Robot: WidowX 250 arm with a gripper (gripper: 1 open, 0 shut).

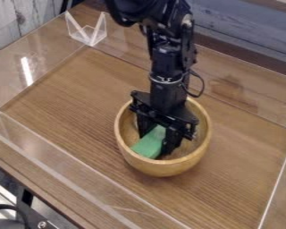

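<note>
A tan bowl (pixel 181 163) stands on the wooden table near the middle of the view, a green object (pixel 150 145) lying inside it. The black gripper (pixel 159 131) reaches down into the bowl, its fingertips at the green object. The dark fingers partly hide that object, and what lies between them is hard to make out.
The wooden table (pixel 62 125) is clear left and right of the bowl. A clear plastic piece (pixel 88 29) is at the back left. Cables (pixel 14 215) lie at the lower left edge.
</note>
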